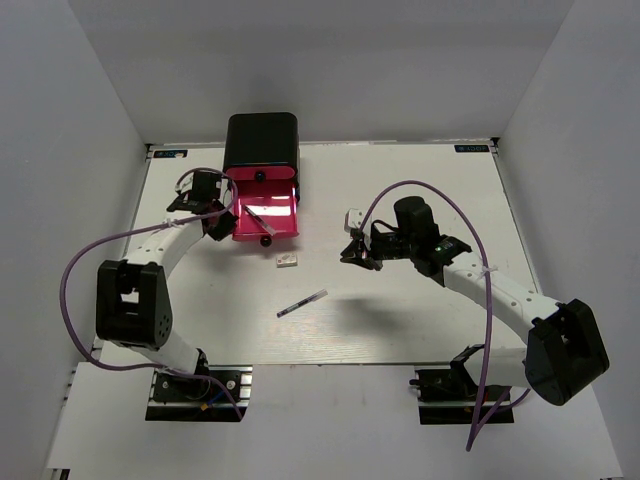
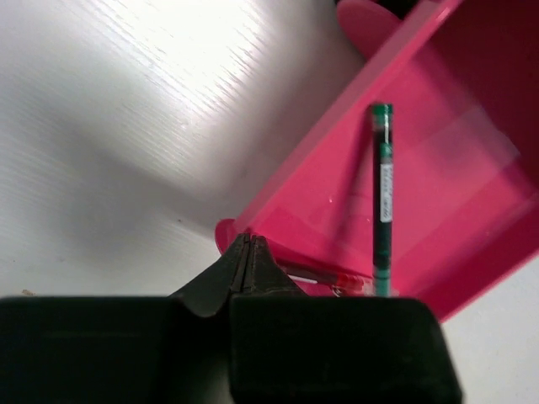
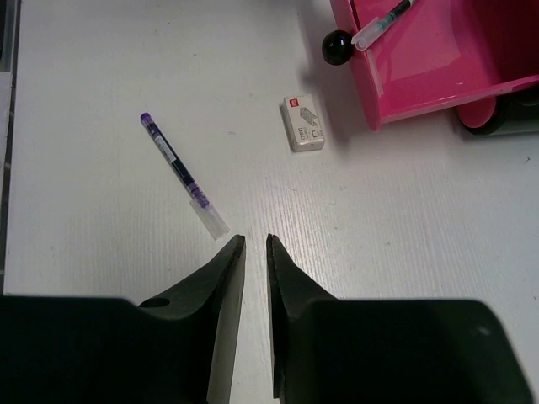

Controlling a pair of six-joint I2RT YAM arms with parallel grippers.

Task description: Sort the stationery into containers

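Observation:
The pink drawer (image 1: 285, 222) stands pulled out of the black cabinet (image 1: 262, 140). Inside it lies a pen with green ends (image 2: 382, 202). A slim reddish shape beside that pen is too unclear to name. My left gripper is shut at the drawer's side wall, near a corner, with nothing showing between its fingers. On the table lie a purple-ended pen (image 3: 174, 160) with a clear cap and a small white eraser box (image 3: 303, 124). My right gripper hangs above the table, right of both, its fingers slightly apart and nothing between them.
A black knob (image 3: 338, 48) sticks out from the drawer's front, close to the eraser box. The table's right half (image 1: 470, 180) is clear apart from my right arm. Grey walls (image 1: 320, 60) bound the table.

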